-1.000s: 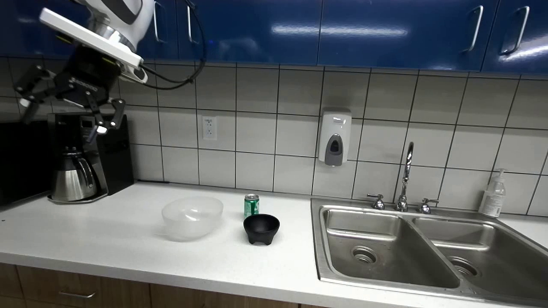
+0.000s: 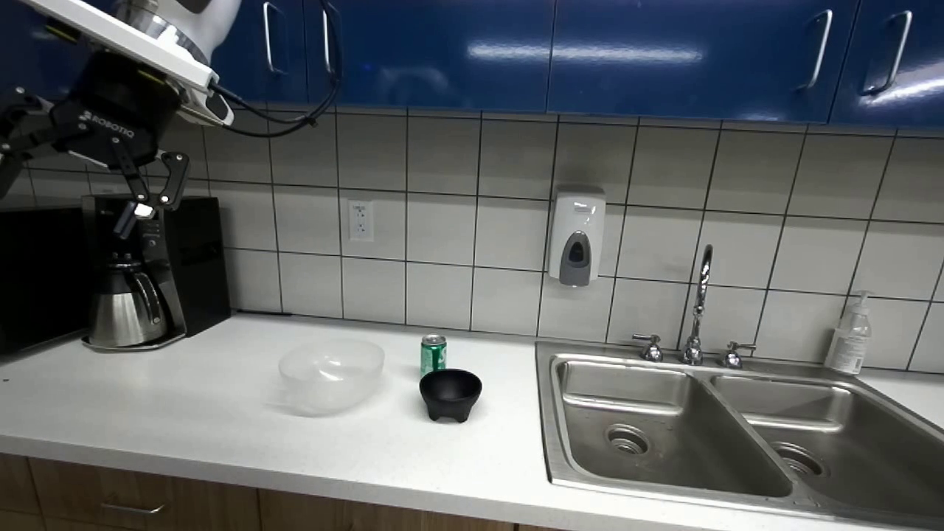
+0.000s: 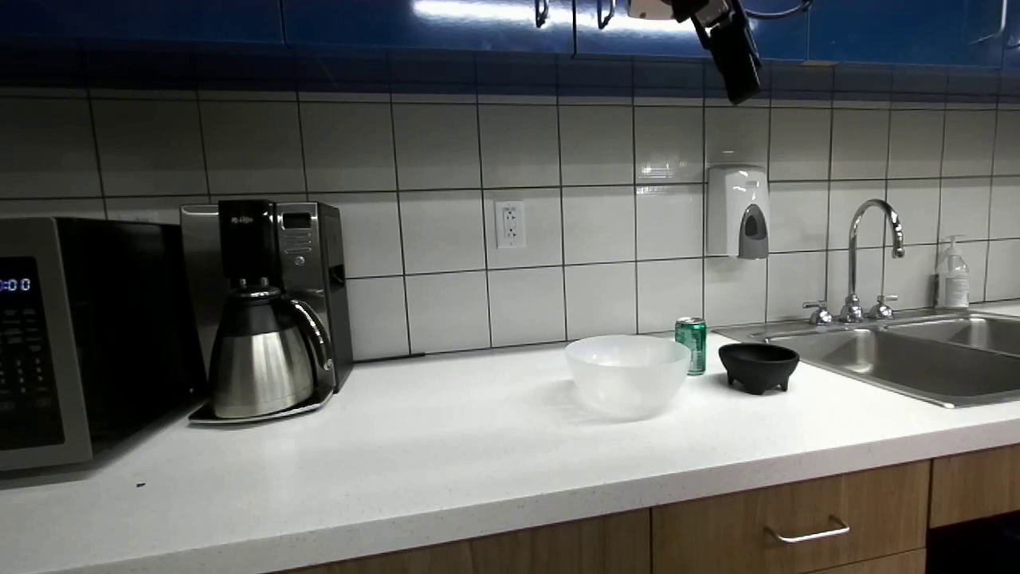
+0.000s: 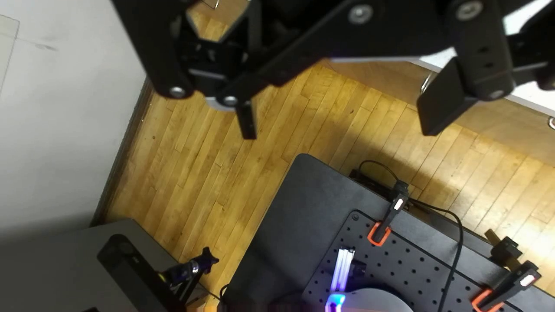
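My gripper (image 2: 69, 199) hangs high at the left in exterior view 1, well above the counter and in front of the coffee maker in that view. Its fingers stand wide apart with nothing between them, and in the wrist view the open gripper points down over floor and a dark table. On the counter, a translucent white bowl (image 2: 329, 379), a green can (image 2: 433, 353) and a black footed bowl (image 2: 450, 393) sit close together. No gripper part touches them. Only part of the gripper shows at the top of exterior view 2.
A coffee maker with a steel carafe (image 3: 263, 359) and a microwave (image 3: 119, 316) occupy the counter's left end. The double sink (image 2: 655, 425) lies to the right. Blue cabinets (image 2: 442, 53) hang overhead. Bare counter (image 3: 430, 430) stretches between coffee maker and translucent bowl.
In exterior view 1 the arm and its open gripper have shifted left and slightly up, bringing one finger to the frame's edge. The bowls and the can have stayed put.
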